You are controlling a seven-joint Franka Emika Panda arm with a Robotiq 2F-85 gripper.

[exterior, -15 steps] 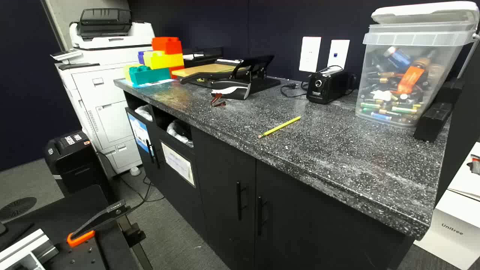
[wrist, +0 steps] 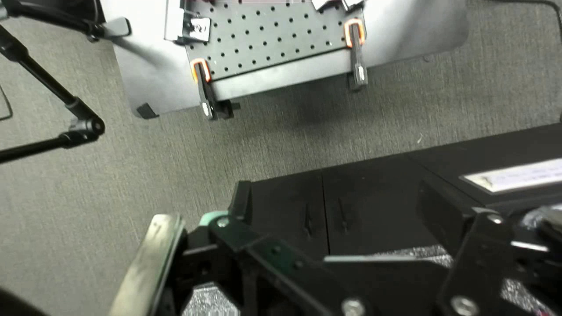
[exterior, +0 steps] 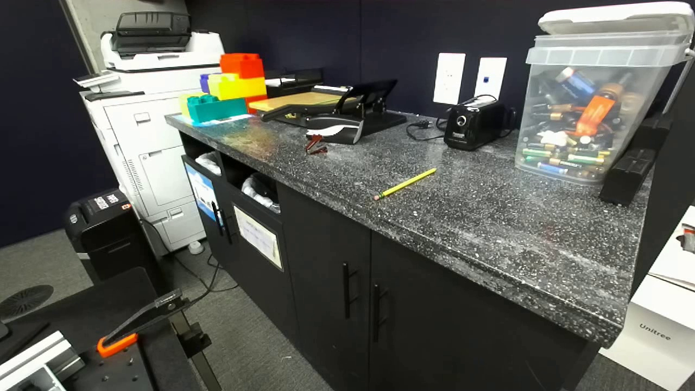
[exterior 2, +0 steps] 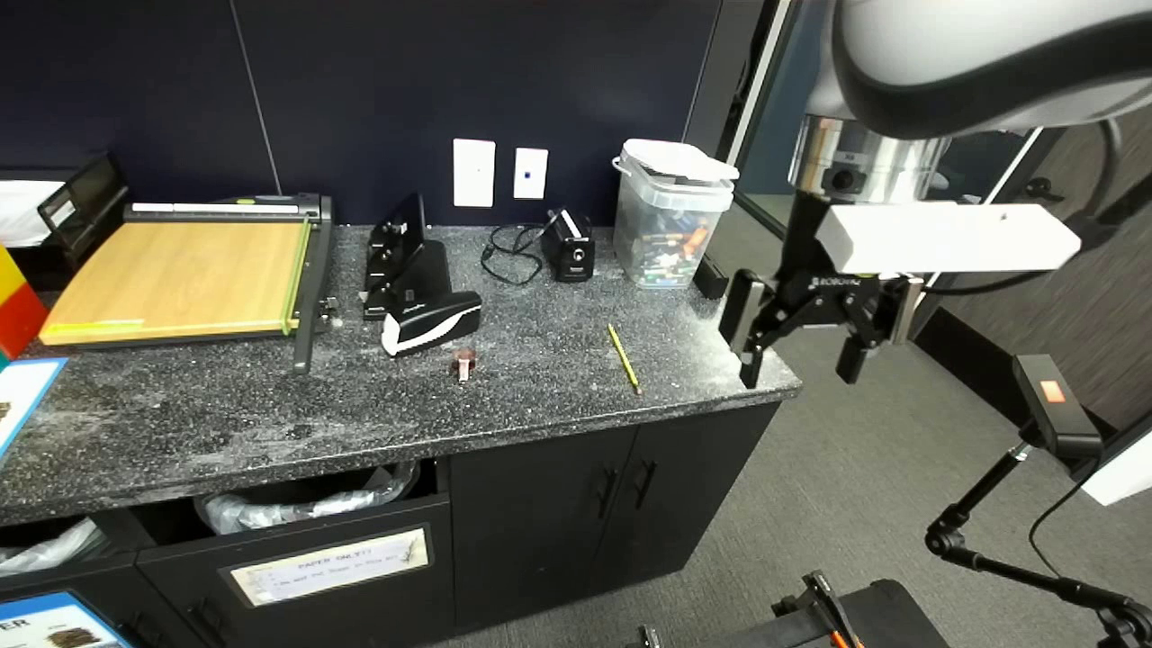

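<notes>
My gripper (exterior 2: 799,373) hangs at the counter's right end in exterior view 2, its fingers spread wide with nothing between them. In the wrist view the open fingers reach in from the lower edge, over the floor and cabinet front. A yellow pencil (exterior: 407,183) lies alone on the speckled counter (exterior: 521,221); in exterior view 2 the pencil (exterior 2: 624,360) is left of my gripper and well apart from it. Further left are a small reddish-brown staple remover (exterior 2: 464,364) and a black-and-white stapler (exterior 2: 432,324). No arm shows in exterior view 1.
At the back stand a black electric sharpener (exterior 2: 569,247) with its cord and a lidded clear bucket of batteries (exterior 2: 670,221). A hole punch (exterior 2: 405,259) and a paper trimmer (exterior 2: 184,275) occupy the left. Bare counter surrounds the pencil. Clamps (wrist: 358,52) hold the platform's edge.
</notes>
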